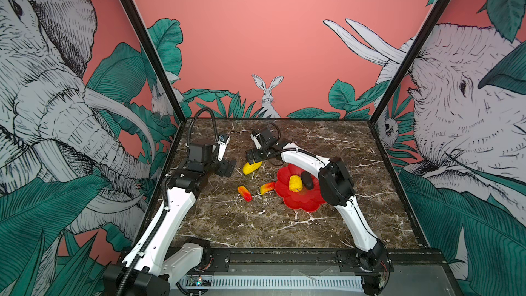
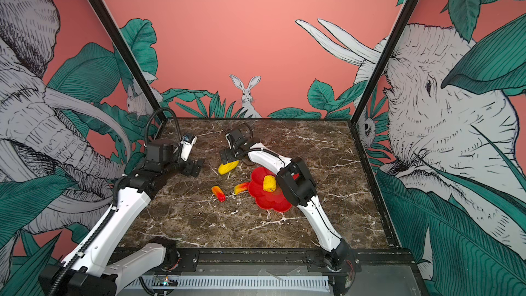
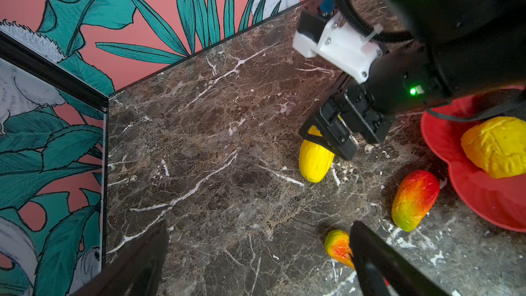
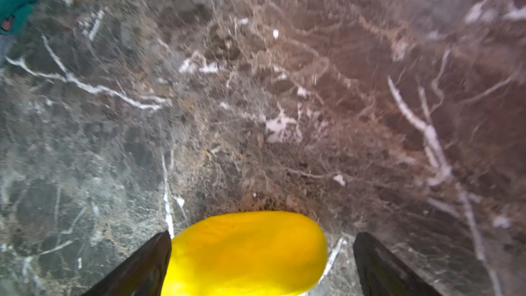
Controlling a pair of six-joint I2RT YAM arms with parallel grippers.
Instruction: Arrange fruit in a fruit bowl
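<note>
A long yellow fruit (image 1: 252, 167) lies on the marble table; my right gripper (image 1: 253, 156) is open just over it, and in the right wrist view the yellow fruit (image 4: 246, 249) sits between the fingertips. Two red-yellow fruits, lie in front. The red bowl (image 1: 298, 202) holds a crumpled-looking yellow fruit (image 1: 295, 184) and a dark fruit (image 1: 308, 181). My left gripper (image 1: 225, 164) hangs at the left, fingers apart in the left wrist view, nothing visible between them.
The right arm reaches across the bowl. Bare table (image 1: 285, 230) shows along the front, at the back and at the right. Walls enclose the sides and back.
</note>
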